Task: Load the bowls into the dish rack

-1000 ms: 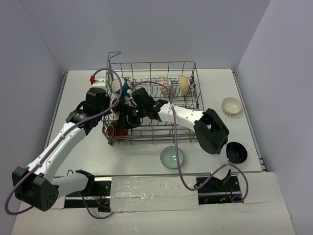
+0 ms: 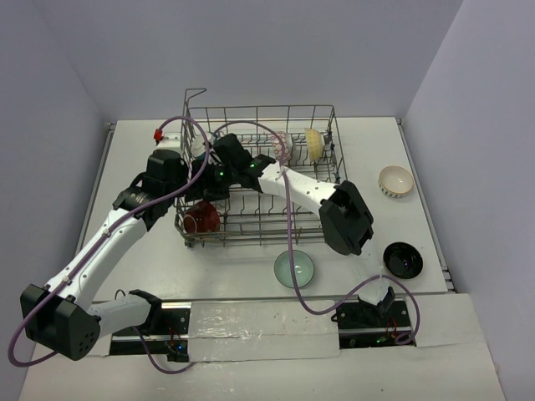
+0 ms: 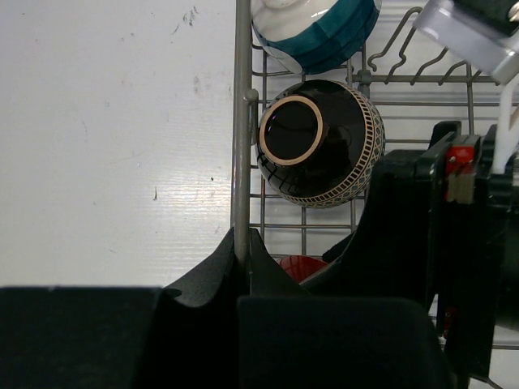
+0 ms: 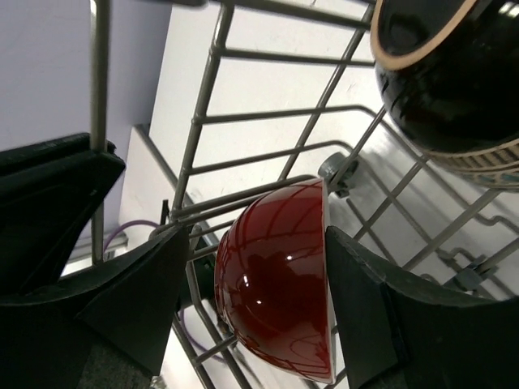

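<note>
A glossy red bowl [image 4: 276, 275] sits on its side in the near-left corner of the wire dish rack [image 2: 267, 242]. My right gripper is partly open, its fingers on either side of that bowl; one fingertip is close to its rim. In the left wrist view my left gripper is shut on the rack's left rim wire. Behind the red bowl a black patterned bowl [image 3: 328, 146] stands on edge, and a teal-and-white bowl [image 3: 324, 36] is farther back. At the rack's back right are a pink-patterned bowl [image 2: 282, 148] and a yellow bowl [image 2: 314, 144].
On the table, a green bowl [image 2: 293, 269] lies in front of the rack; a black bowl [image 2: 403, 261] and a cream bowl [image 2: 396, 181] are to its right. The right arm crosses over the rack, close beside the left gripper. The rack's front-right part looks empty.
My right arm has shifted leftward over the rack, its gripper moving in toward the left side and covering the black bowl from above. The left arm looks still.
</note>
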